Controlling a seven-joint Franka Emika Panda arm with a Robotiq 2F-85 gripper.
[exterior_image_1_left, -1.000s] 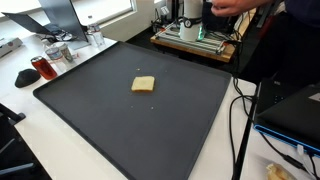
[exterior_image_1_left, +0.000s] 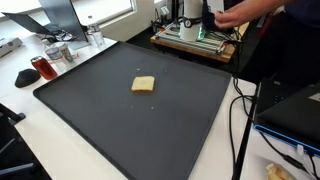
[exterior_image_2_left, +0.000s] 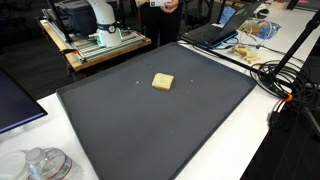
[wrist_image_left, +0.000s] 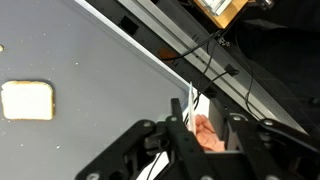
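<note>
In the wrist view, my gripper is at the bottom with its two dark fingers apart. A thin, pale, upright object (wrist_image_left: 191, 103) shows between them, nearer the left finger. What it is, and whether a finger touches it, I cannot tell. Just behind the gap is a person's hand (wrist_image_left: 208, 133). A square slice of bread (wrist_image_left: 28, 100) lies flat on the dark board (wrist_image_left: 95, 145), well to the left of the gripper. In exterior view 1 the bread (exterior_image_1_left: 143, 83) lies toward the board's far side, with nothing on it.
The person's hand (exterior_image_1_left: 232, 18) reaches in at the top right of exterior view 1. Cans (exterior_image_1_left: 55, 54) and a red-and-black object (exterior_image_1_left: 43, 68) stand left of the board. Black cables (exterior_image_1_left: 237, 110) run along its right side. Most of the board is bare.
In exterior view 1 a dark shape now shows beside the person's hand at the top, and the hand sits slightly lower. The bread and board have not moved.
</note>
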